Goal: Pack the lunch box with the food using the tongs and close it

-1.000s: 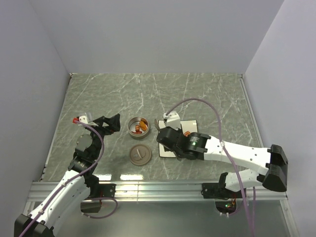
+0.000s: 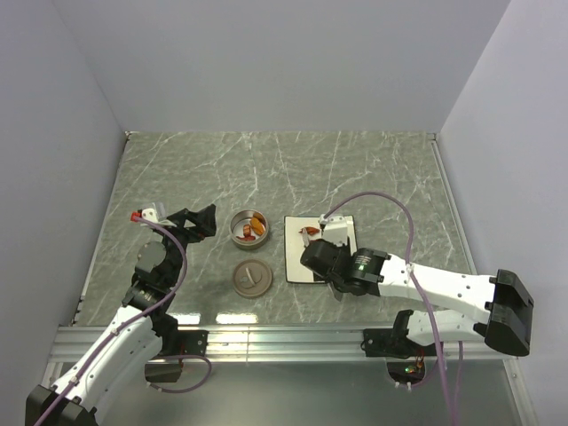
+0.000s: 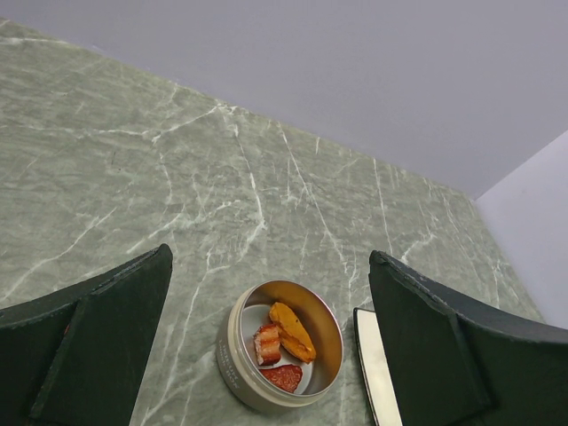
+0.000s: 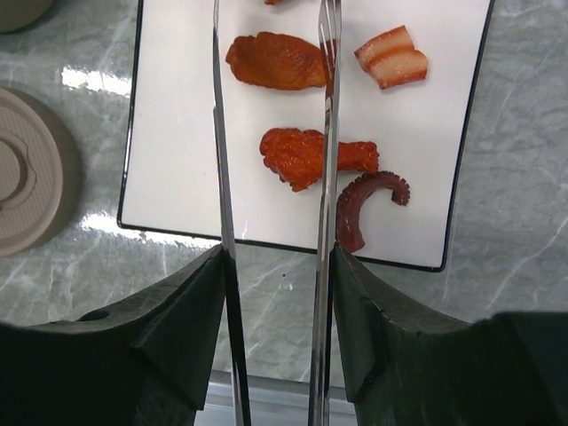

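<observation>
The lunch box (image 3: 232,362), a round metal container, holds an orange piece (image 3: 291,331), a bacon piece (image 3: 267,344) and a red slice (image 3: 282,377). My left gripper is open and empty, left of the box in the top view. My right gripper stands open, with metal tongs (image 4: 323,231) between its fingers. Their spread arms hang over the white board (image 4: 177,160). On it lie an orange fried piece (image 4: 275,62), a drumstick (image 4: 302,158), a tentacle (image 4: 355,206) and a bacon piece (image 4: 392,59). The drumstick reaches behind the tongs' forked arm.
A round grey-brown lid (image 2: 252,279) with a knob lies on the marble table (image 2: 293,169), between box and table front edge. The box stands left of the board. The back of the table is clear.
My right gripper has moved right and slightly toward the front over the board, away from the lunch box side. The left arm is still.
</observation>
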